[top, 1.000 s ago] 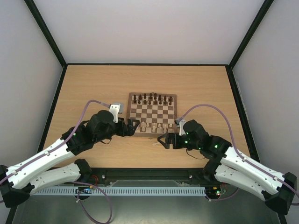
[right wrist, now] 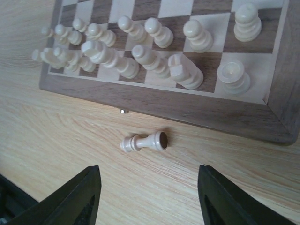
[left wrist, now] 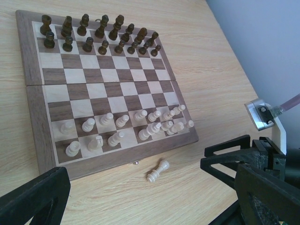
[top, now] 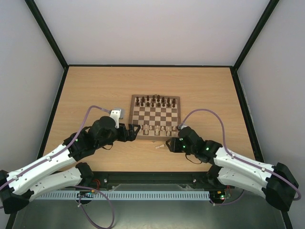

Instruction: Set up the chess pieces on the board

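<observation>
On bare wood just off the near edge of the chessboard [top: 155, 138] lies one white piece [right wrist: 144, 141] on its side. My right gripper is open above the table, with that piece in front of the gap between its fingers and nothing held. White pieces [left wrist: 123, 121] stand in two rows on the board's near side; dark pieces [left wrist: 100, 33] fill two rows on the far side. A gap shows among the near-row white pieces. My left gripper [top: 137, 129], open and empty, hovers by the board's near left corner.
In the left wrist view, the right gripper's fingers [left wrist: 222, 145] are close to the lying piece, on its right. A small metal clasp [right wrist: 123, 111] sticks out from the board's near edge. Open tabletop [top: 205, 90] surrounds the board.
My right gripper has shifted slightly to the right and turned, uncovering the lying piece in the top view. The left gripper has moved slightly left. The board looks the same.
</observation>
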